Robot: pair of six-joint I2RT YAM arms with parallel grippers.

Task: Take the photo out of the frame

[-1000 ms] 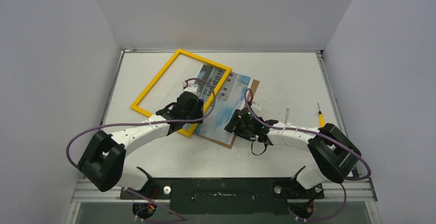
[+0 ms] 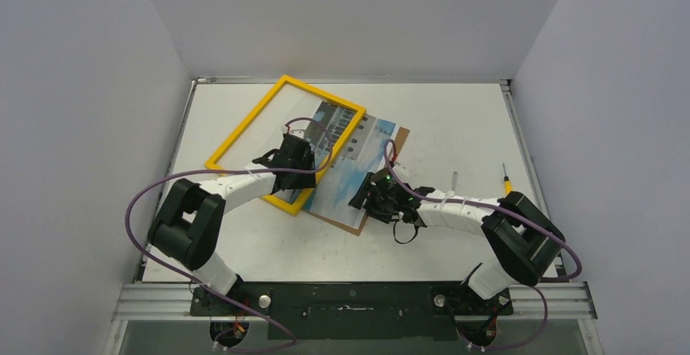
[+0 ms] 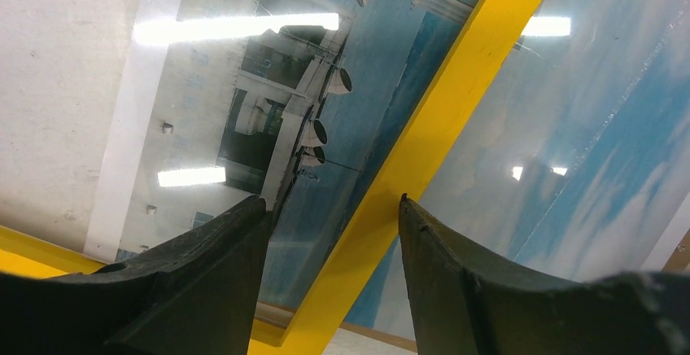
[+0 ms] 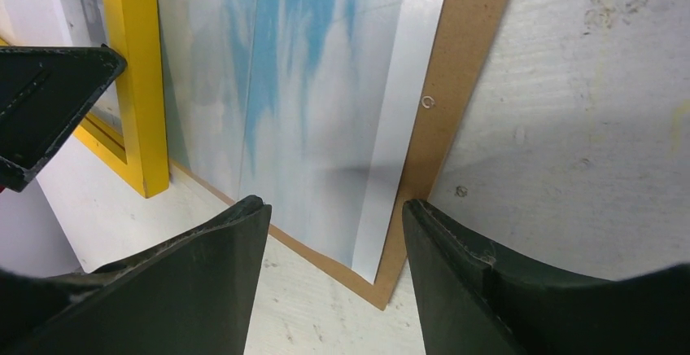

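Note:
The yellow frame [image 2: 254, 119] lies tilted at the table's left, its right bar [image 3: 419, 147] crossing over the photo. A blue and grey photo [image 2: 346, 177] rests on a brown backing board [image 4: 456, 70], with part of it showing inside the frame. My left gripper is over the frame's right bar with its fingers apart; its right fingertip [image 3: 407, 208] overlaps the bar in view, and contact cannot be told. Above the board's lower right edge, my right gripper is open. Its right fingertip [image 4: 415, 212] overlaps the brown margin; nothing is gripped.
A yellow-handled screwdriver [image 2: 507, 182] and a small pale tool [image 2: 454, 181] lie to the right. Bare table [image 2: 456, 119] spans the back right, and the front strip is clear. My two grippers are close together.
The left arm has swung, and its gripper has shifted slightly left. The frame and board sit a little further left. My right gripper has moved only slightly.

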